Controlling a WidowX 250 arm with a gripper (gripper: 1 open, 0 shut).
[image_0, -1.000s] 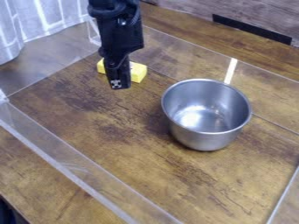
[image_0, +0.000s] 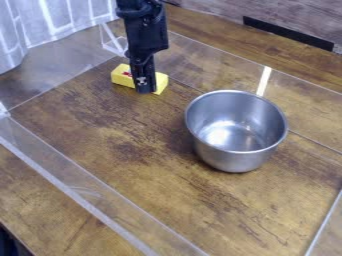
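Note:
My black gripper (image_0: 142, 80) reaches down from the top of the view and is low at a small yellow block (image_0: 155, 85) with a red-and-white marking, lying on the wooden surface left of centre. The fingertips overlap the block; they look shut, and whether they touch it is unclear. A steel pot (image_0: 235, 130) stands to the right and nearer, empty.
The wooden surface (image_0: 120, 170) is clear in front and at the left. Clear plastic walls or edges run along the left and right. A pale curtain (image_0: 24, 30) is at the upper left, a dark slot at the back right.
My gripper has moved back, away from the camera, to the yellow block. The block and pot look to be where they were.

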